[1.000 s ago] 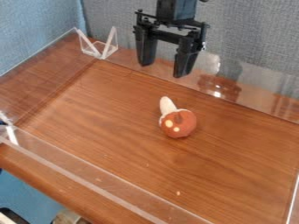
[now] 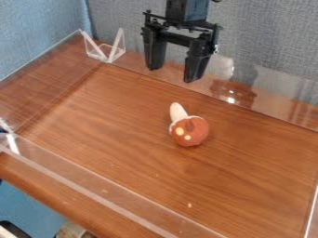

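A small round orange toy with pale spots and a white upright part [image 2: 189, 131] lies on the wooden table [image 2: 112, 139], right of centre. My black gripper [image 2: 176, 59] hangs above the back of the table, up and behind the toy, its two fingers wide apart with nothing between them.
Clear plastic walls border the table. A white wire-like frame [image 2: 104, 48] stands at the back left corner. The rest of the wooden surface is free. Grey and blue padded panels rise behind and to the left.
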